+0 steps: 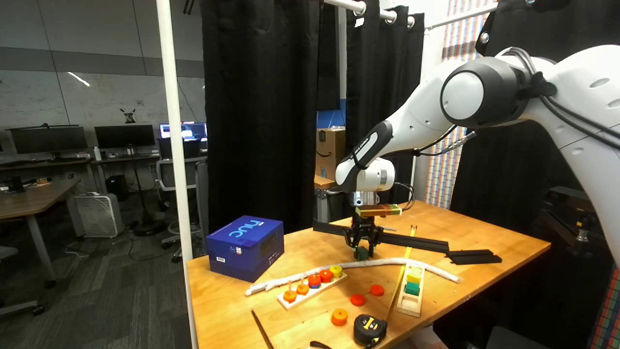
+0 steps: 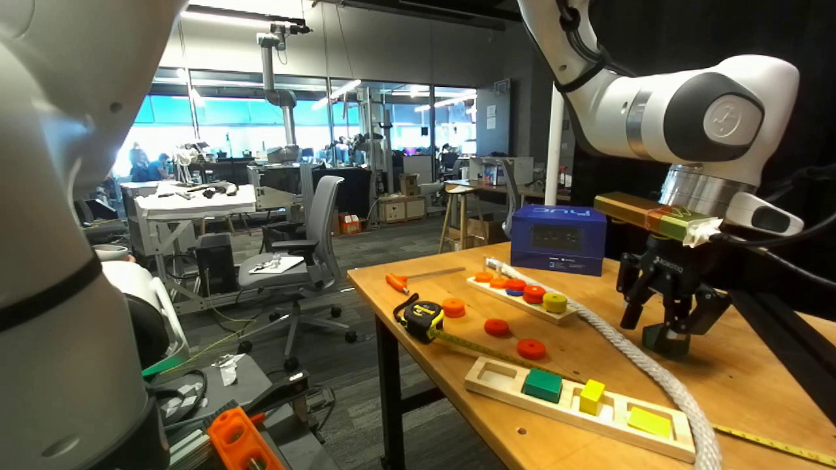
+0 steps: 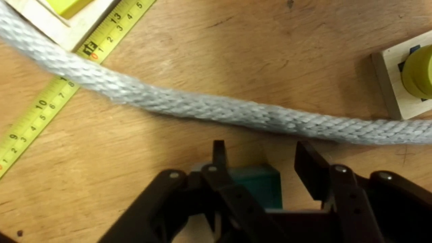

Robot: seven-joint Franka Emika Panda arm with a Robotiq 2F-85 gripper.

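Observation:
Behind the white rope, a dark green block [image 1: 361, 253] rests on the wooden table. My gripper [image 1: 364, 250] is lowered over it, pointing down, with its fingers on either side. In the wrist view the block [image 3: 259, 184] lies close to the left finger [image 3: 219, 156], while a gap shows between it and the right finger. The fingers stand part open. From the second exterior view, the block [image 2: 666, 341] sits on the table between the fingertips; whether a finger touches it cannot be told.
White rope [image 2: 627, 348] curves across the table in front of the gripper. Beyond it are a wooden tray [image 2: 501, 398] of green and yellow blocks, a peg board [image 1: 311, 293] with colored rings, a tape measure [image 1: 369, 329] and loose discs. A blue box [image 1: 247, 247] stands at the left.

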